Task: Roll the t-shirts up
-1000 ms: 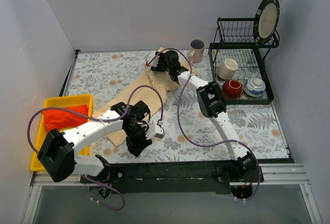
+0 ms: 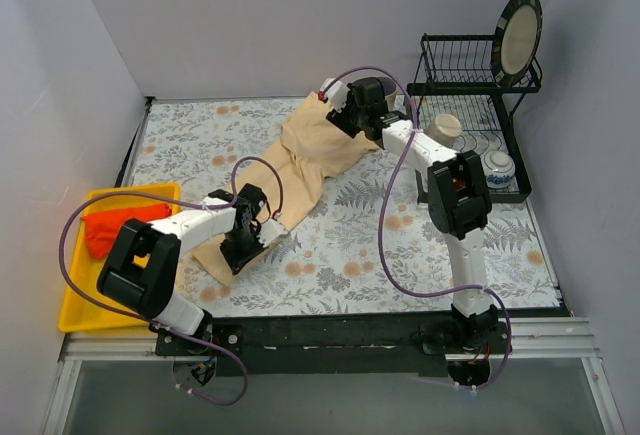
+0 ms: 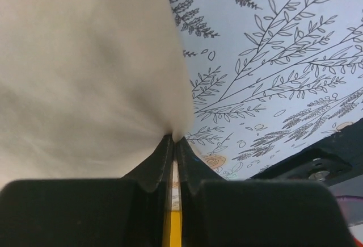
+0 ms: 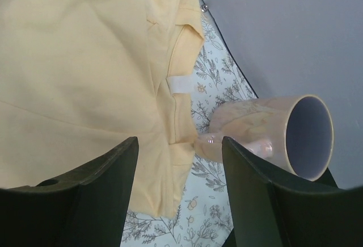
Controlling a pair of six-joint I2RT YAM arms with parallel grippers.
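A cream t-shirt point(image 2: 305, 150) lies as a long diagonal band on the floral tabletop, from the back middle to the front left, its back end wider and wrinkled. At its front right edge, my left gripper is shut, with creases of the cloth running into its fingertips; a thin pinch of fabric appears caught there. Over the back end of the shirt hangs my right gripper, open, nothing between its fingers. A white tag point(image 4: 181, 84) shows on the fabric in the right wrist view.
A mug point(image 4: 261, 133) stands close to the right gripper's right finger. The black dish rack point(image 2: 470, 85) takes up the back right. A yellow bin point(image 2: 75, 305) holding an orange cloth point(image 2: 110, 227) sits at left. Right-front tabletop is clear.
The right arm has moved right and slightly toward the shirt's back edge. My left gripper moved left onto the shirt's front edge.
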